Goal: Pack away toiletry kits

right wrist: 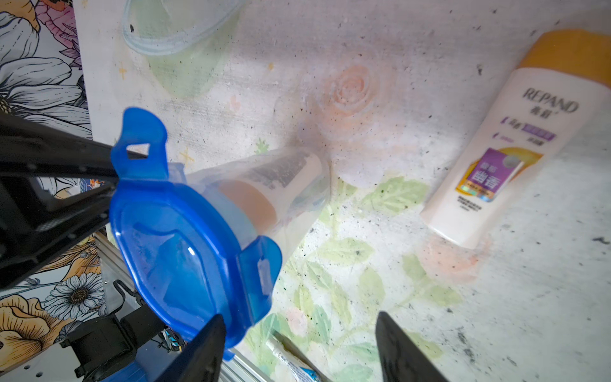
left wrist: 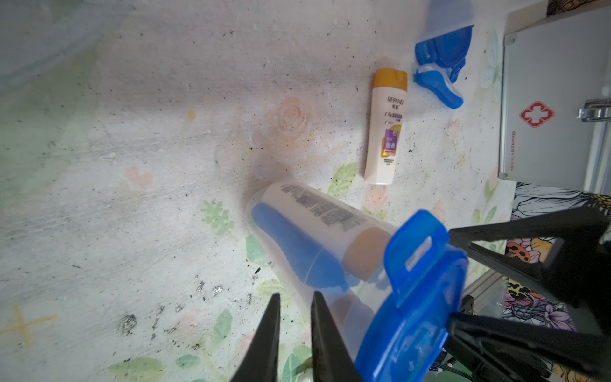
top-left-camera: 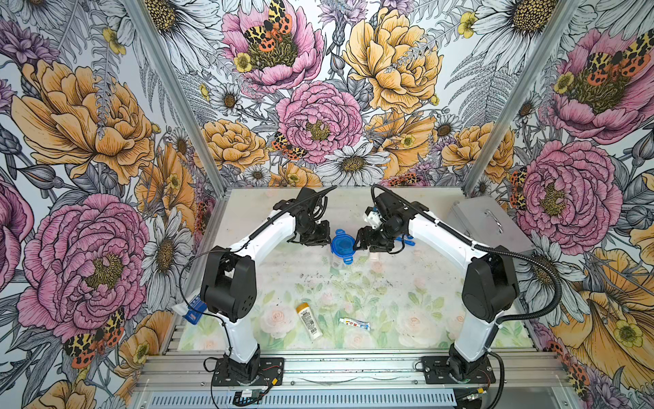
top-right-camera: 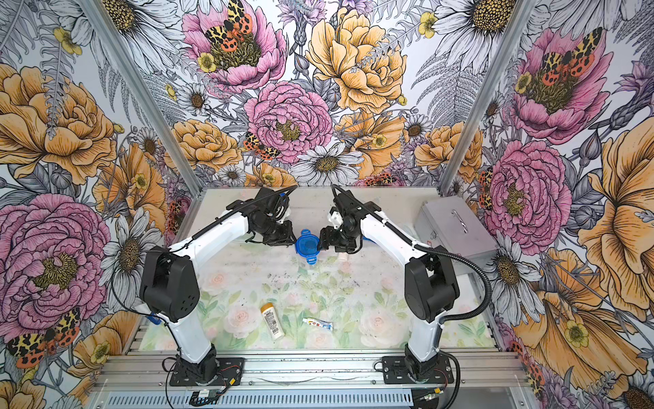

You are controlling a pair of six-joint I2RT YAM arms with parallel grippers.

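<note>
A clear toiletry container (left wrist: 292, 248) with a blue lid (right wrist: 175, 254) hangs tilted between the grippers at mid-table. My left gripper is shut on its lidded end. My right gripper is beside the lid, part open, one finger close to the blue rim; whether it touches is unclear. A white yellow-capped bottle (right wrist: 502, 152) lies under the right gripper. Another bottle (top-left-camera: 308, 320) and a toothpaste tube (top-left-camera: 354, 323) lie near the front. Small blue items (left wrist: 439, 82) lie to the right.
A grey metal first-aid box (top-right-camera: 455, 225) stands at the right edge. A clear plastic piece (right wrist: 178, 31) lies at the back. The front-middle of the table is mostly clear around the bottle and tube.
</note>
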